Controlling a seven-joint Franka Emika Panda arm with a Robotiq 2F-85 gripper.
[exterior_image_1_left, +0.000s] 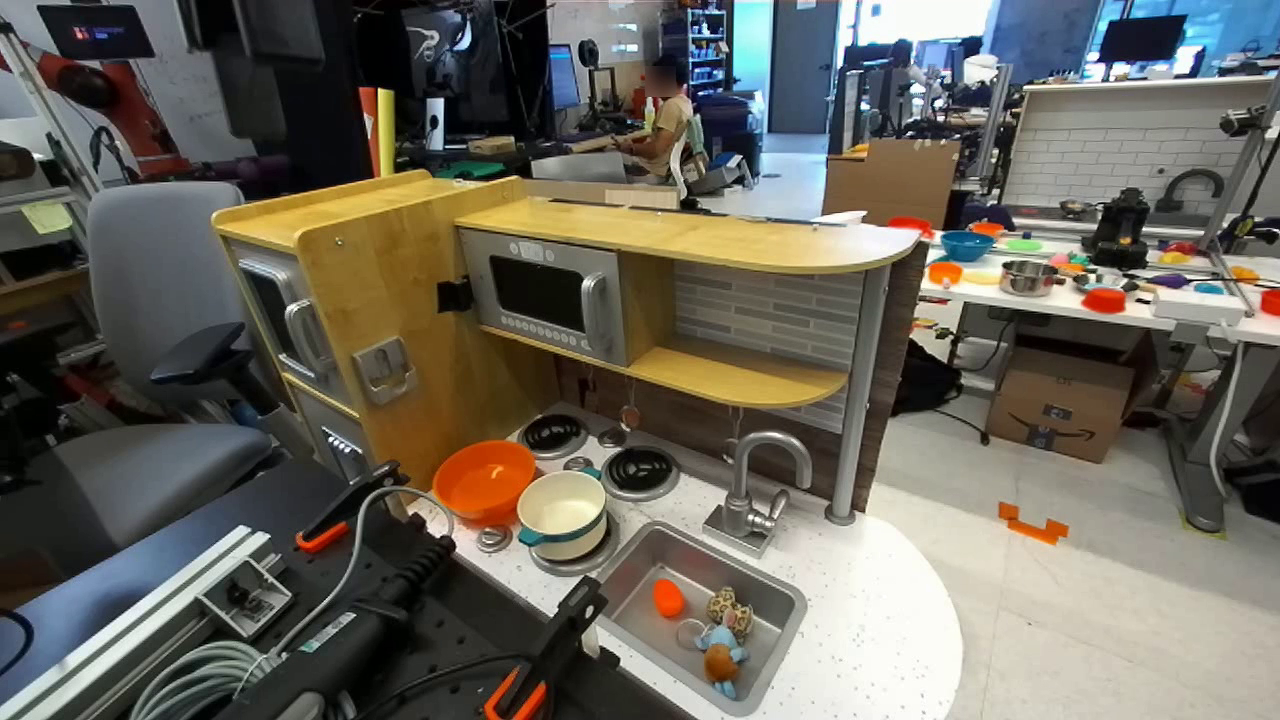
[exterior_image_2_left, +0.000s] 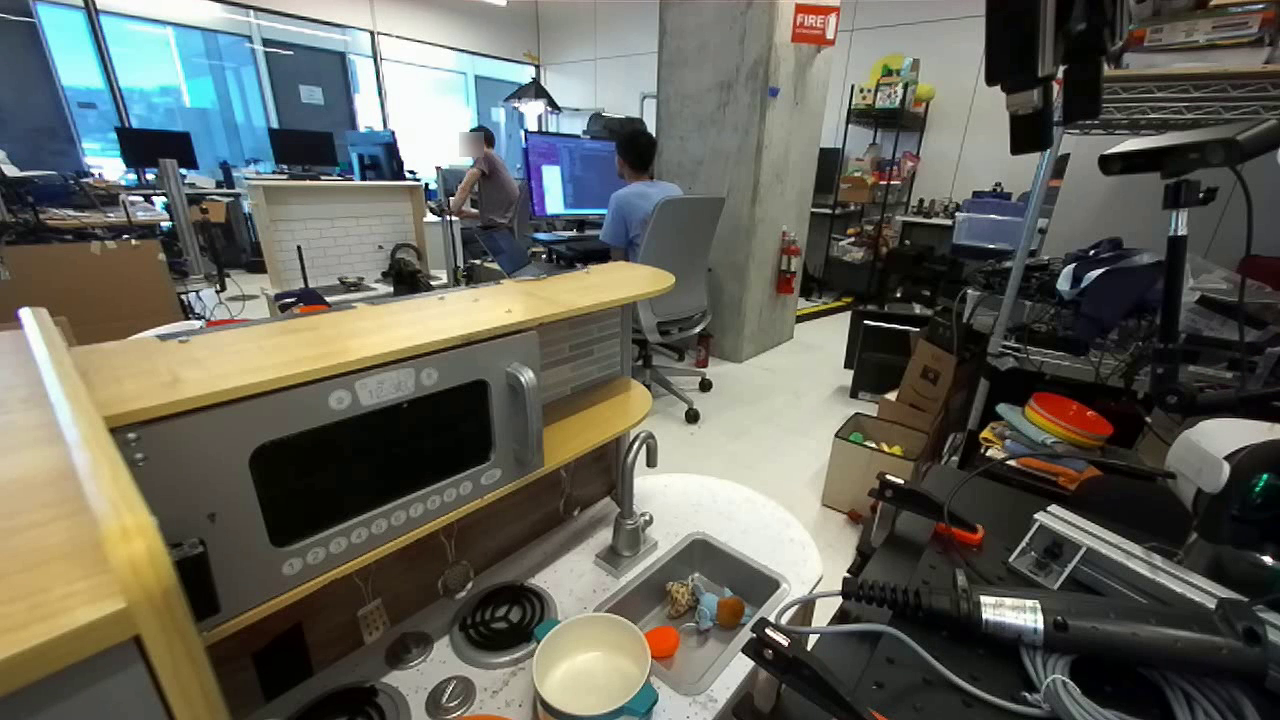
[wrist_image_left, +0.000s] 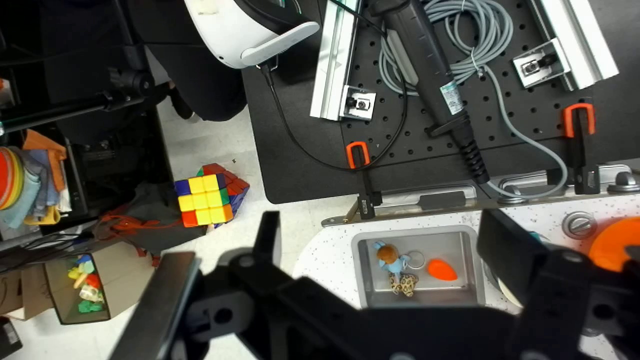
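High above the counter, my gripper is open in the wrist view, its dark fingers wide apart and nothing between them. Below it, the grey sink (exterior_image_1_left: 624, 564) holds an orange oval piece (exterior_image_1_left: 668, 598), a blue-and-brown plush toy (exterior_image_1_left: 721, 658) with a ring beside it, and a spotted plush piece (exterior_image_1_left: 729, 612). A cream pot (exterior_image_1_left: 561, 509) with teal handles stands on the front burner. Beside it rests an orange bowl (exterior_image_1_left: 483, 480); in the wrist view the right finger and gripper body cover most of the pot.
The faucet (exterior_image_1_left: 744, 492) rises behind the sink, under a wooden shelf (exterior_image_1_left: 744, 374) and a toy microwave (exterior_image_1_left: 546, 294). Along the counter's front runs a black table with clamps (wrist_image_left: 364, 192), a coiled cable (wrist_image_left: 480, 36) and metal rails. The counter's rounded end (exterior_image_1_left: 888, 612) is bare.
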